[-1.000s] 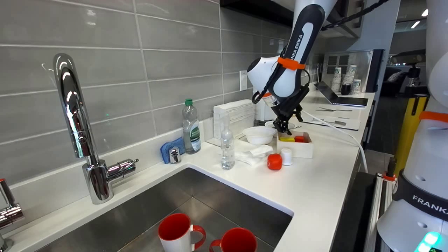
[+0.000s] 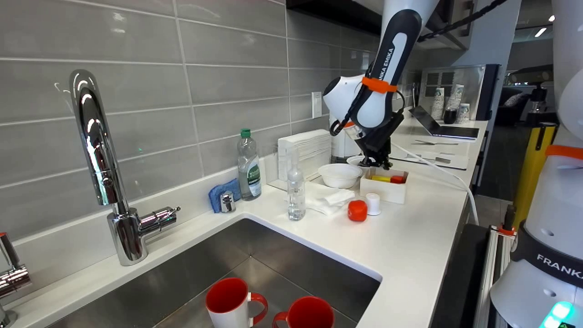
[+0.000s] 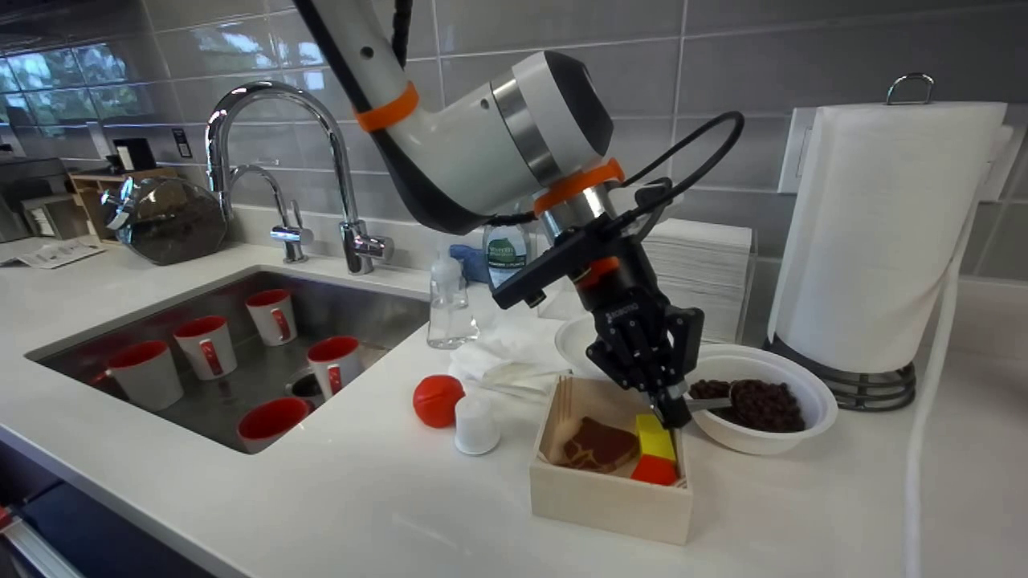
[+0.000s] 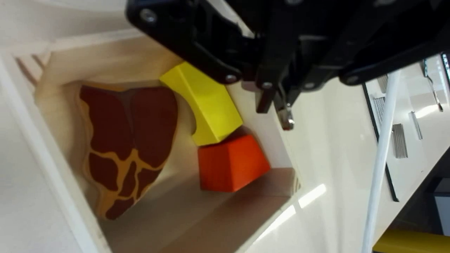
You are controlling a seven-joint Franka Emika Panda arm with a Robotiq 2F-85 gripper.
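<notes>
A metal spoon (image 3: 710, 404) rests in a white bowl (image 3: 814, 424) of dark beans, its handle reaching over the bowl's near side. My gripper (image 3: 676, 406) is shut on that handle, low above the right wall of a wooden box. From the wrist view, the shiny handle end (image 4: 288, 121) pokes out beside the gripper's (image 4: 272, 99) closed fingertips. The spoon's bowl is partly sunk among the beans (image 3: 766, 406). In the box (image 3: 607, 506) lie a toy steak (image 3: 599, 445), a yellow block (image 3: 655, 437) and a red block (image 3: 656, 470).
Left of the box stand a red toy tomato (image 3: 438, 400) and a white cup (image 3: 477, 427). Another white bowl (image 2: 340, 176) sits behind. A paper towel roll (image 3: 887, 241) and white cable (image 3: 920, 453) flank the right. The sink holds several mugs. The front counter is clear.
My gripper has shifted slightly right in exterior view 1, over to the spoon handle that stuck out beside it. It has closed there. The box has shifted or turned very slightly.
</notes>
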